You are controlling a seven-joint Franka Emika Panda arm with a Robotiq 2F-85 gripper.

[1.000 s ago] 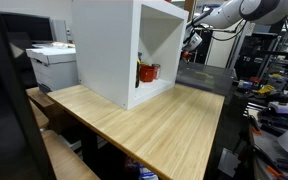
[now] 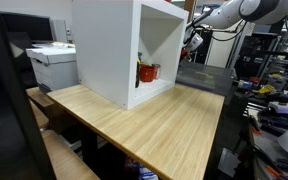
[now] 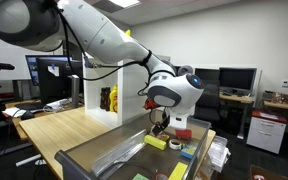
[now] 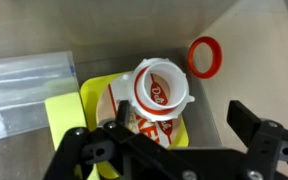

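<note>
In the wrist view my gripper is open, its dark fingers wide apart at the lower left and lower right. Nothing is between them. Ahead of the gap, a white round cup-like piece [image 4: 158, 86] with red markings inside lies over a yellow-edged round item [image 4: 103, 88]. A red ring [image 4: 204, 57] is just to its right, and a yellow block [image 4: 66, 123] to its left. From the second exterior view, the arm [image 3: 178, 92] reaches down into a grey bin [image 3: 89, 157]; the fingertips are too small to make out.
A clear plastic container [image 4: 24, 88] lies left of the yellow block. Other small items, including a red piece [image 3: 182, 134], share the bin. A white shelf [image 2: 108, 45] stands on the wooden table [image 2: 144, 133], whose front stretch is clear.
</note>
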